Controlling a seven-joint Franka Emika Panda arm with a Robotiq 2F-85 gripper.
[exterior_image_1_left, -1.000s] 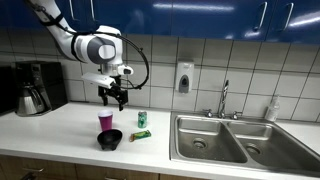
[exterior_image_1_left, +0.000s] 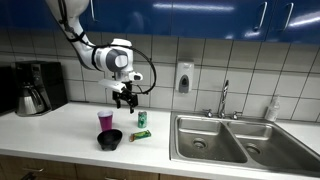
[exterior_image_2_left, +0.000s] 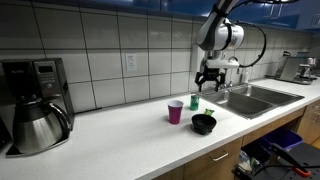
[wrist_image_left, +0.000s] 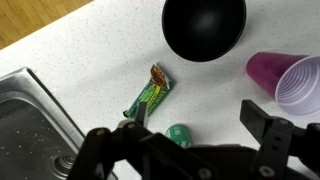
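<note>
My gripper stands open above the counter, with no object between its fingers. In the wrist view a black bowl (wrist_image_left: 203, 25) lies at the top, and a magenta cup (wrist_image_left: 275, 75) tilts into the right side. A green packet (wrist_image_left: 148, 95) with a brown end lies flat left of centre. The round top of a green can (wrist_image_left: 180, 135) shows low in that view, between the fingers' dark bodies but below them. From the exterior, the green can (exterior_image_1_left: 142, 118) stands upright behind the packet (exterior_image_1_left: 140, 135), and the cup (exterior_image_1_left: 105, 120) stands behind the bowl (exterior_image_1_left: 110, 139).
A double steel sink (exterior_image_1_left: 215, 140) with a faucet (exterior_image_1_left: 223, 100) is to the right. A coffee maker (exterior_image_2_left: 37, 110) stands at the far left end. Tiled wall (exterior_image_2_left: 100, 50) rises behind. The white counter (exterior_image_2_left: 110, 130) between coffee maker and cup is bare.
The gripper has moved to the right, from over the cup towards the green can. The cup, bowl, packet and can have stayed in place.
</note>
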